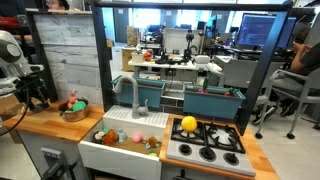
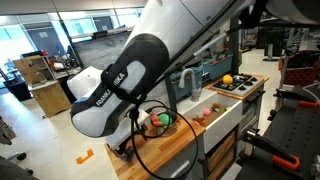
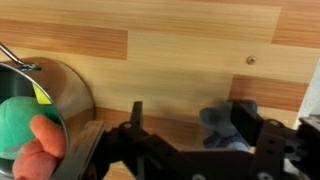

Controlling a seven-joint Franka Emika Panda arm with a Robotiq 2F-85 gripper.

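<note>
In the wrist view my gripper stands open above the wooden counter (image 3: 180, 70), its two dark fingers well apart. Between them, nearer the right finger, lies a small grey-blue soft-looking object (image 3: 215, 122); the fingers and gripper body hide part of it. Whether either finger touches it, I cannot tell. From outside, the gripper (image 1: 38, 104) is low over the counter's left end. A metal pot (image 3: 78, 88) sits to its left in the wrist view, holding a green and a red soft toy.
Right of the pot is a white sink (image 1: 105, 155) with several colourful items in it, and a tall faucet (image 1: 136, 92). Farther right, a yellow ball (image 1: 189, 124) sits on the stove (image 1: 212, 143). A grey plank wall (image 1: 70, 60) rises behind the arm.
</note>
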